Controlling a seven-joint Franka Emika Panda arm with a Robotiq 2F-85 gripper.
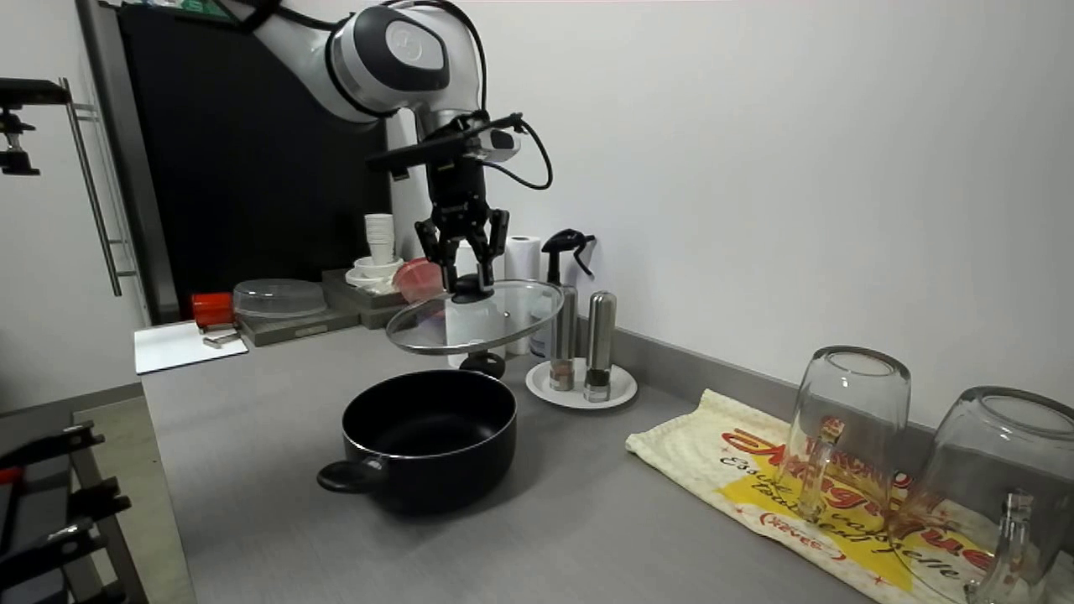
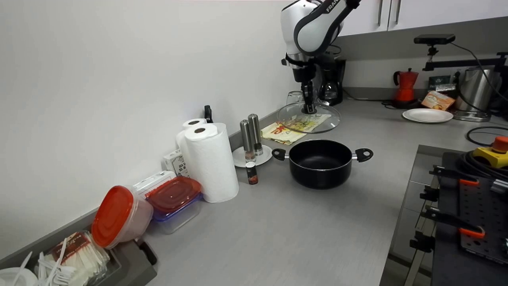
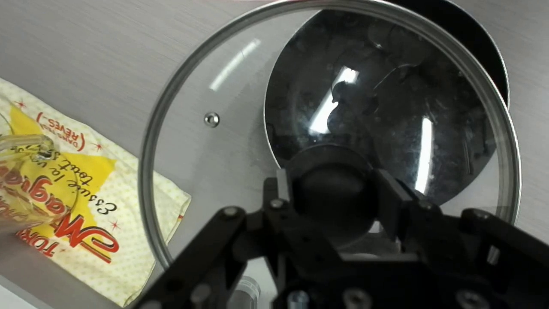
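My gripper is shut on the black knob of a round glass lid. The lid hangs tilted in the air, clear of the counter. Below it stands a black two-handled pot, open at the top and empty as far as shows. In the wrist view the lid overlaps most of the pot but is off to one side of it. Exterior view 2 shows the lid higher than the pot and apart from it.
Two metal mills stand on a white plate near the wall. Upturned glass mugs rest on a printed cloth. Paper towel rolls and a small spice jar stand nearby. Bare counter lies in front.
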